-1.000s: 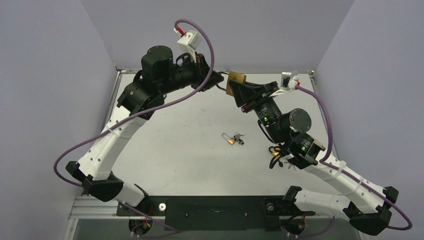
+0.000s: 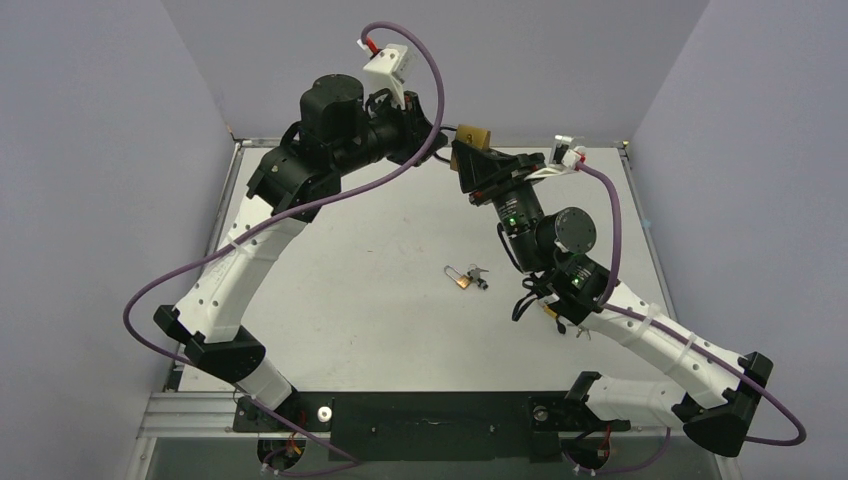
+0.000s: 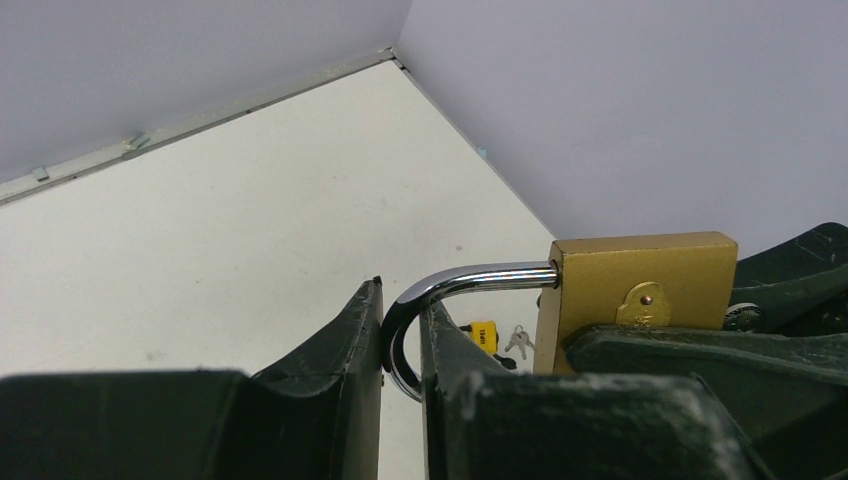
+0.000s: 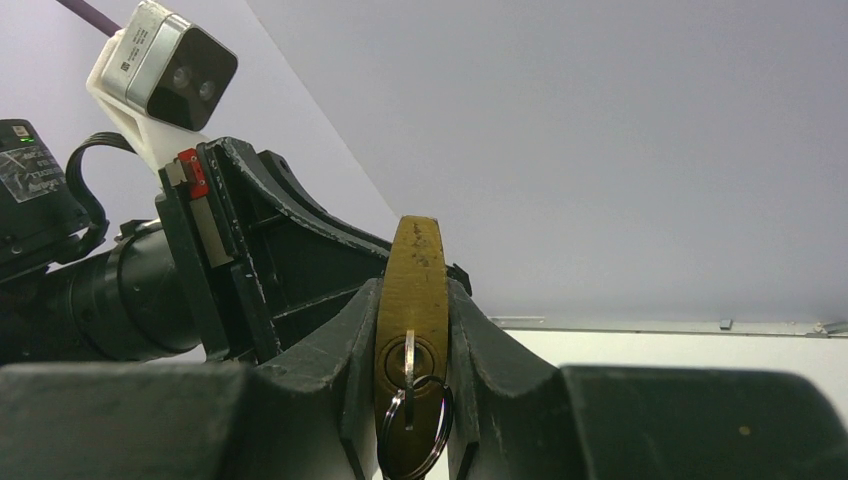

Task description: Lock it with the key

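Observation:
A brass padlock is held up in the air between my two grippers. In the left wrist view, its shiny curved shackle runs between the fingertips of my left gripper, which is shut on it. My right gripper is shut on the brass body, one finger on each side. The right wrist view shows a thin key standing edge-on in the keyhole, with a metal ring hanging from it. I cannot tell whether the shackle is fully seated in the body.
On the white table below lie another padlock with keys beside it. A yellow padlock and loose keys lie farther right, partly behind the right arm. The left half of the table is bare.
Both arms have shifted together towards the back of the table in the top view, carrying the padlock. My left arm also moved rightward and the right arm leftward.

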